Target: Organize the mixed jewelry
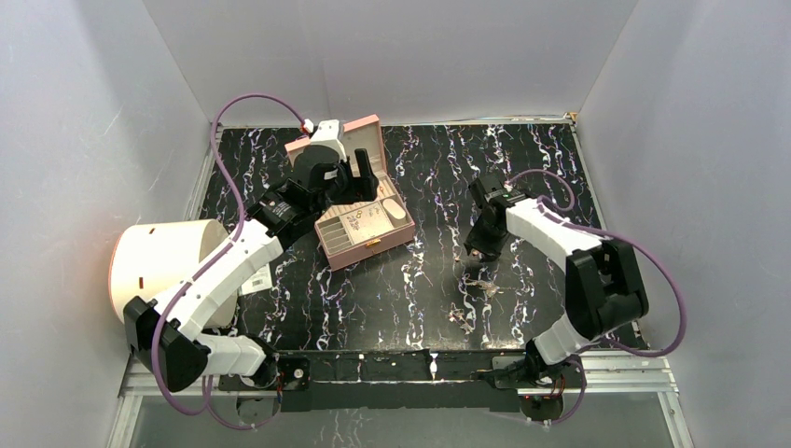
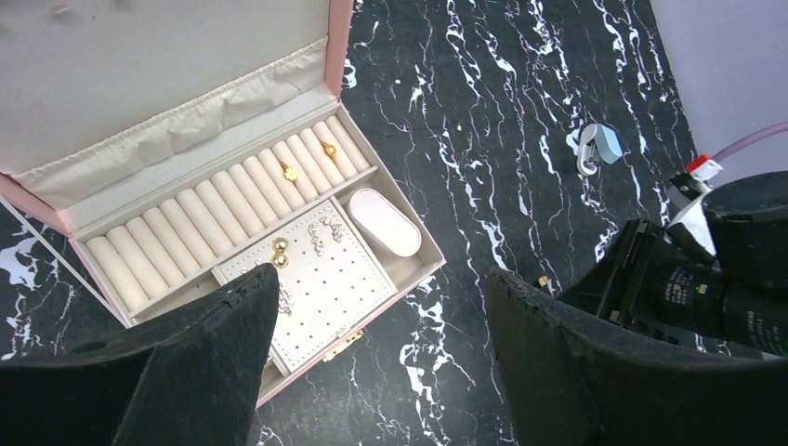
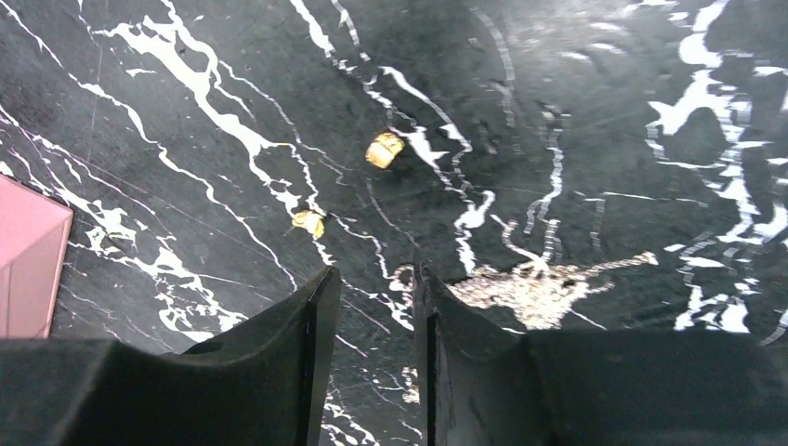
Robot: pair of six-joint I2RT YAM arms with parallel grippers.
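Note:
In the top view the pink jewelry box [image 1: 378, 245] stands with its lid up. Its ring rolls [image 2: 214, 212] carry two gold rings, and the earring board [image 2: 339, 286] bears several earrings. My left gripper [image 1: 363, 175] is open above the box, its fingers [image 2: 200, 353] wide apart and empty. Over the marble table to the right hangs my right gripper, with a narrow empty gap between its fingers. Two small gold pieces, one squarish [image 3: 384, 150] and one smaller [image 3: 308, 223], lie on the table beyond its fingertips. A tangled chain pile [image 3: 530, 295] lies to their right.
A second cluster of jewelry [image 1: 460, 320] lies near the table's front. At left sits a large cream cylinder [image 1: 168, 266], with a white paper [image 1: 256, 280] beside it. A small white-and-blue object [image 2: 597, 147] stands at the back right. Table between box and right arm is largely clear.

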